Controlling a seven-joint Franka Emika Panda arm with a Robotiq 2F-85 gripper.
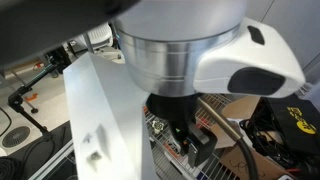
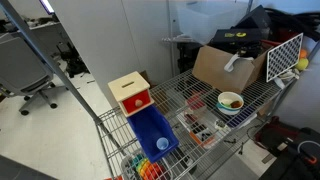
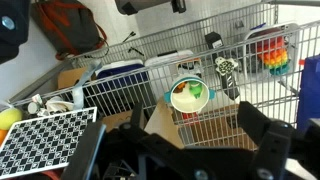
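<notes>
In the wrist view my gripper stands open, its dark fingers wide apart with nothing between them. Beyond them a white bowl with something colourful inside rests on the wire rack. Exterior view 2 also has this bowl, in front of a cardboard box. Exterior view 1 shows the white arm close to the camera; the dark gripper hangs over the rack, partly hidden by the arm.
A wooden box with a red drawer stands by a blue bin holding a light blue cup. Small items lie scattered between bin and bowl. Behind the bowl are a white grid panel and black bags.
</notes>
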